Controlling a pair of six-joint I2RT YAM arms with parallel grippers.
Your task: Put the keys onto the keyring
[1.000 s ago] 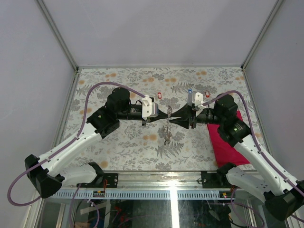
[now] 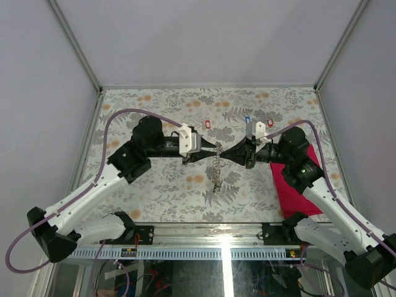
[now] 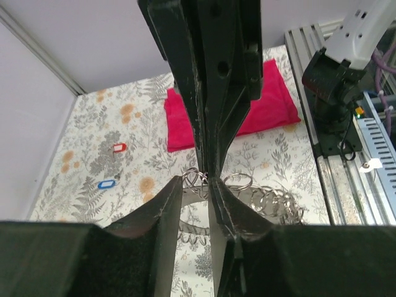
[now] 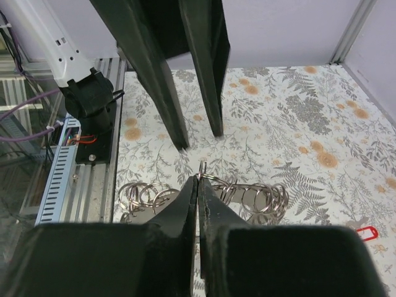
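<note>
The keyring (image 2: 216, 170), a flat grey hoop with many small metal rings around its edge, hangs between my two grippers above the table. In the right wrist view my right gripper is shut on one thin ring at the end of the keyring (image 4: 272, 201). Facing it, my left gripper (image 2: 215, 150) stands part open; its separated fingers (image 4: 213, 117) rise clear above the rings. The left wrist view shows the right gripper just ahead of the left fingertips. On the table lie a red-framed key (image 2: 208, 124), a blue one (image 2: 248, 120) and another red one (image 2: 270, 123).
A red cloth (image 2: 289, 192) covers part of the table's right side, beneath the right arm. Walls enclose the back and sides. A metal rail (image 2: 192, 230) runs along the front. The table's left and middle are clear.
The right fingers have closed on the ring. My left gripper has since opened its fingers and drawn slightly left, while the keyring stays at the right gripper.
</note>
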